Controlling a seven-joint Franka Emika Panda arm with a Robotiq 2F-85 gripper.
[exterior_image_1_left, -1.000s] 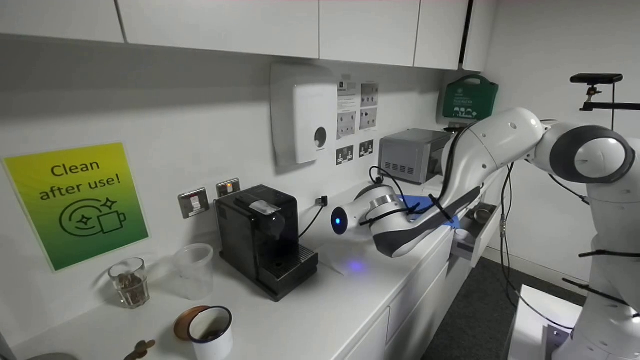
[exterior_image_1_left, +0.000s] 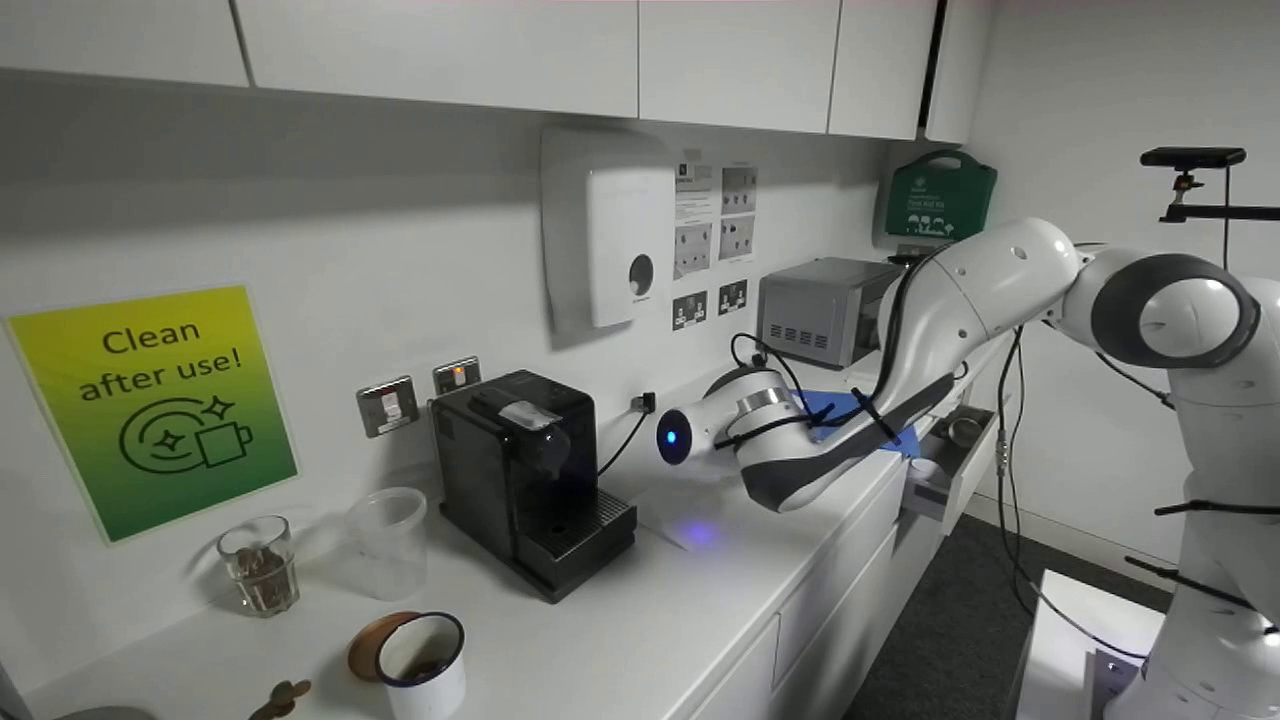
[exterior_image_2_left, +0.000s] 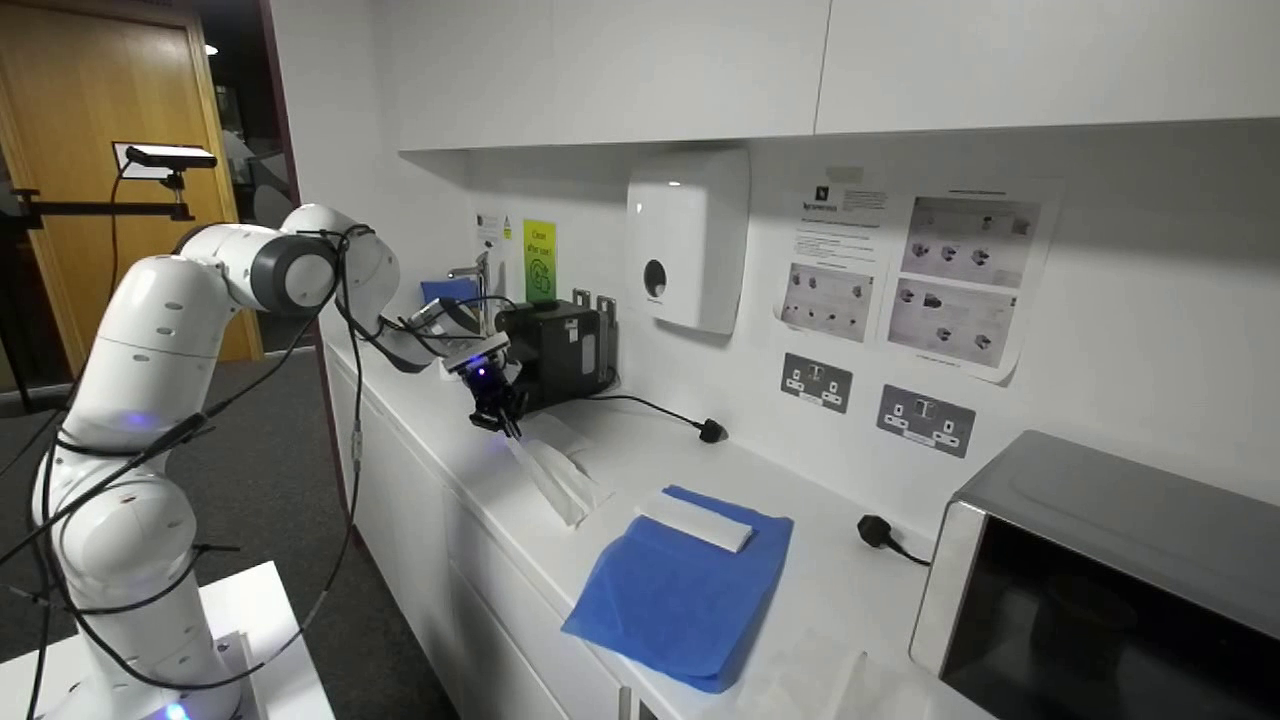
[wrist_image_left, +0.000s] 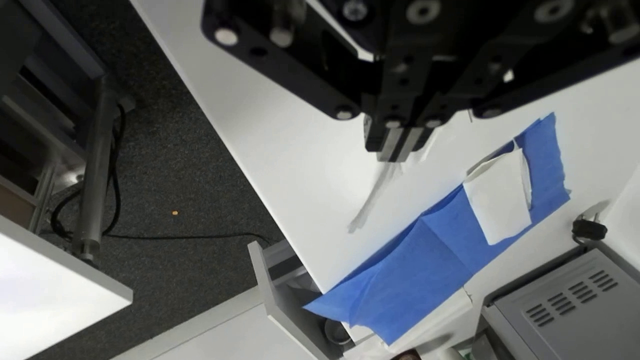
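My gripper (exterior_image_2_left: 513, 430) is over the counter beside the black coffee machine (exterior_image_2_left: 553, 352), pointing down. In the wrist view its fingers (wrist_image_left: 391, 144) are together. A thin white paper towel (exterior_image_2_left: 554, 478) runs from the fingertips down towards the counter, its top end pinched between them. In the wrist view only a pale, creased strip of that towel (wrist_image_left: 376, 195) stands out against the white surface. A blue cloth (exterior_image_2_left: 684, 588) lies spread nearer the microwave, with a folded white towel (exterior_image_2_left: 696, 518) on top. The arm hides the fingertips in exterior view 1.
The microwave (exterior_image_2_left: 1116, 540) stands at the far counter end from the coffee machine. An open drawer (wrist_image_left: 294, 300) juts out below the blue cloth. A white mug (exterior_image_1_left: 422, 666), a clear plastic cup (exterior_image_1_left: 390, 542) and a glass (exterior_image_1_left: 260, 566) stand beyond the coffee machine.
In exterior view 1 the arm's wrist has shifted slightly left, towards the coffee machine. The objects on the counter look unmoved.
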